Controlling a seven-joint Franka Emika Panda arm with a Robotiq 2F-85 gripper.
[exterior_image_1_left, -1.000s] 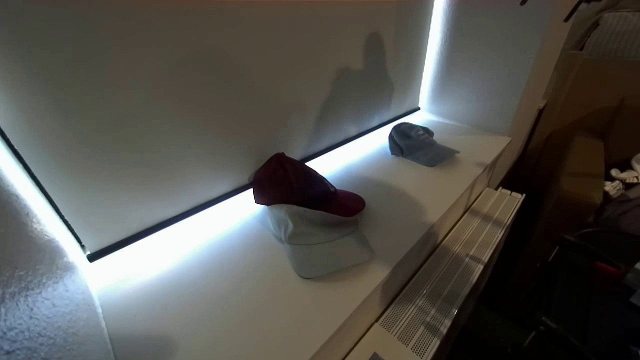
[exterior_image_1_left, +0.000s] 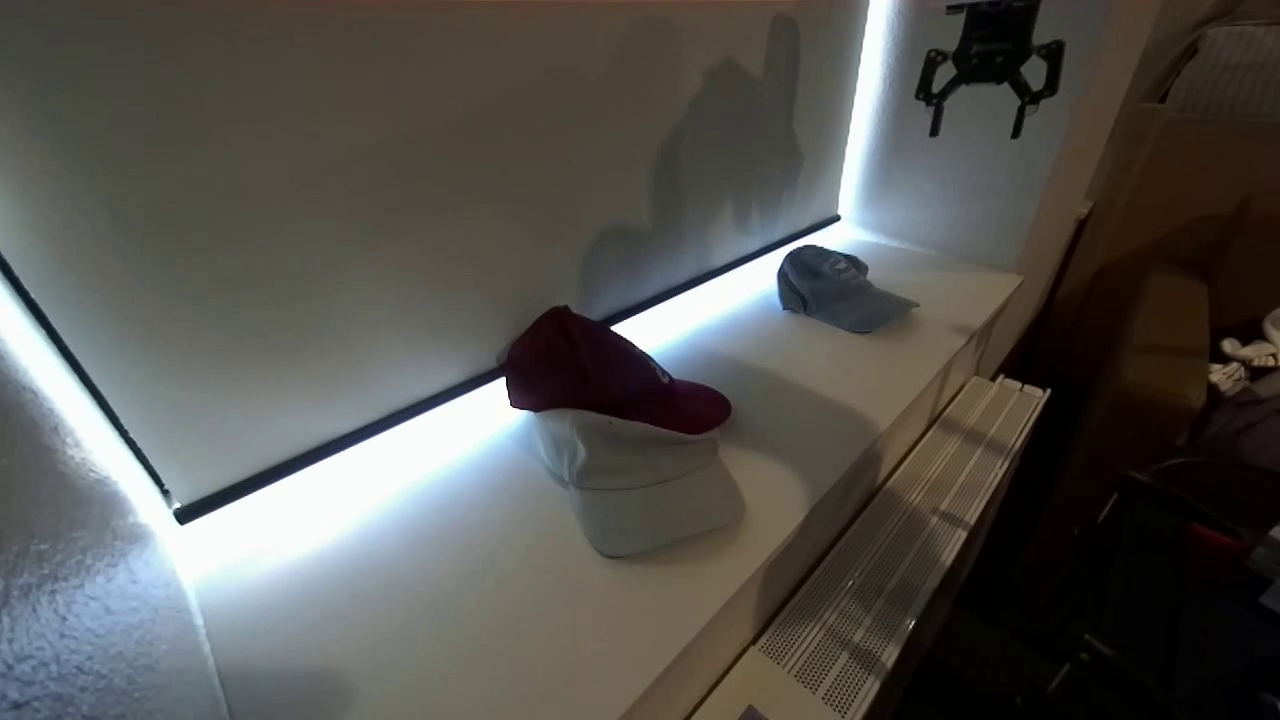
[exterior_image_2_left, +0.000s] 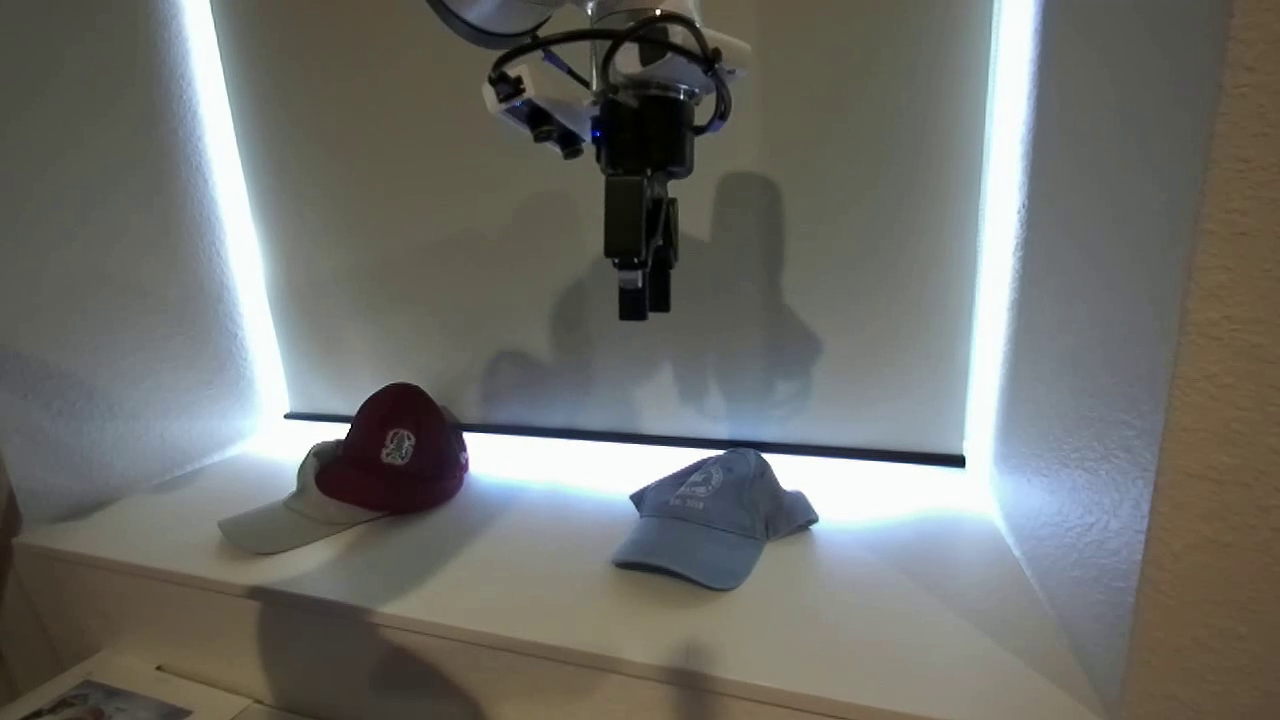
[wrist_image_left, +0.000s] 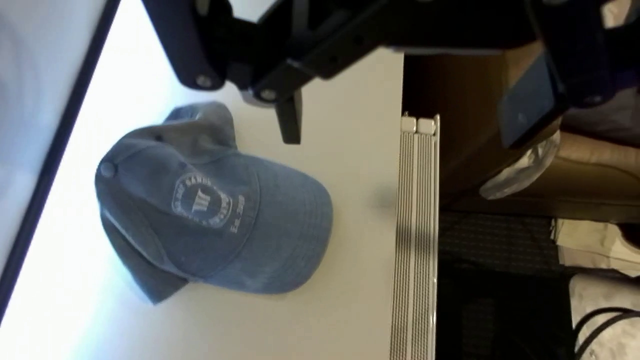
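My gripper (exterior_image_1_left: 976, 124) is open, its fingers wide apart and empty, in the air well above the sill. A blue-grey cap (wrist_image_left: 210, 204) with a pale round emblem lies alone on the sill, its brim toward the room; in exterior view 2 the gripper hangs above and a little left of it. Farther along, a dark red cap (exterior_image_2_left: 402, 450) rests tilted partly on a light grey cap (exterior_image_1_left: 648, 480). The red cap hides part of the light one.
The white sill (exterior_image_1_left: 480, 612) has bare room around the caps. Behind them hangs a blind (exterior_image_2_left: 864, 300) with a dark bottom bar. A slatted radiator (exterior_image_1_left: 912, 528) runs along the sill's front edge. Side walls (exterior_image_2_left: 1068, 360) bound the niche.
In exterior view 1 my gripper has come down and to the left into view; only its tips showed at the top right before. The caps have not moved.
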